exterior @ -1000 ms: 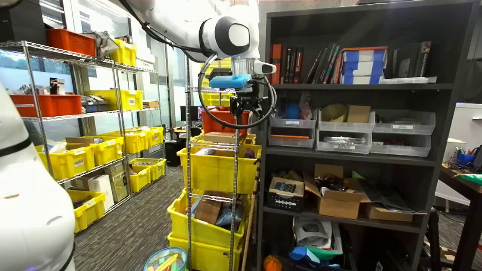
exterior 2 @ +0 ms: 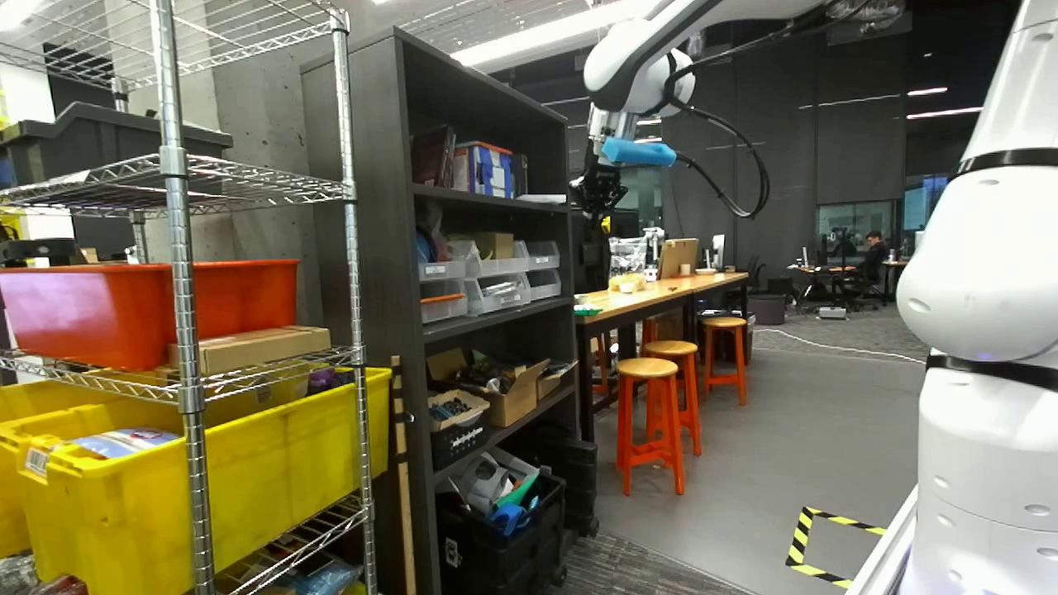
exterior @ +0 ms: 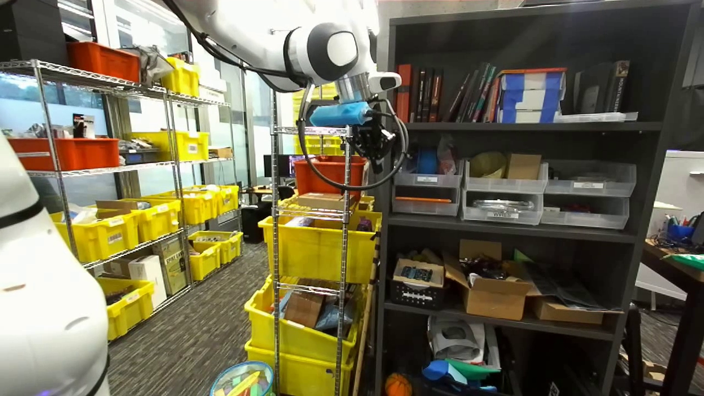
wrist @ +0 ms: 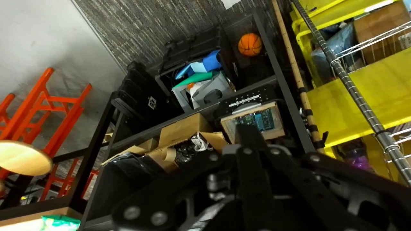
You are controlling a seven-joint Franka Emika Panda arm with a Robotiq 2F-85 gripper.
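My gripper is shut, its dark fingers together and nothing visible between them. In the first exterior view, the gripper (exterior: 377,165) hangs in the air at the end of the white arm (exterior: 264,43), below a blue sleeve (exterior: 340,114), left of the dark bookshelf (exterior: 526,127). The second exterior view shows the gripper (exterior 2: 593,210) high up, to the right of the shelf in the picture. From the wrist, the lower shelves are seen from above, with a box of circuit boards (wrist: 258,120) behind the fingertips in the picture. No contact with any object shows.
Clear bins (exterior: 505,205), an open cardboard box (exterior: 495,297) and books (exterior: 432,95) fill the bookshelf. A wire rack (exterior: 344,251) with yellow bins (exterior: 317,247) stands beside it. Orange stools (exterior 2: 650,421) stand by a long table (exterior 2: 664,292); floor (exterior 2: 793,426) in front is open.
The gripper has turned and tilted from pointing nearly straight down, its tip shifting slightly right. Its fingers looked spread before and are together now. The shelves and their contents have not moved.
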